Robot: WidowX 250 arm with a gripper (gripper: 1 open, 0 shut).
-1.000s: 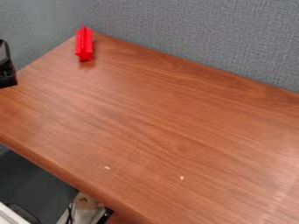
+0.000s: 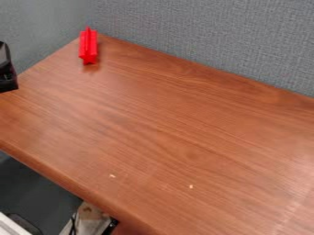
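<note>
A red block-like object (image 2: 88,47), long and upright-looking, stands near the back left corner of the wooden desk (image 2: 172,128). At the far left edge of the view a black object (image 2: 6,73) is partly visible; I cannot tell whether it is part of my gripper. No gripper is clearly seen.
Grey fabric partition walls (image 2: 208,37) run behind and to the left of the desk. Most of the desktop is clear apart from small light specks. Below the front left edge are cables, a pale item and the dark floor.
</note>
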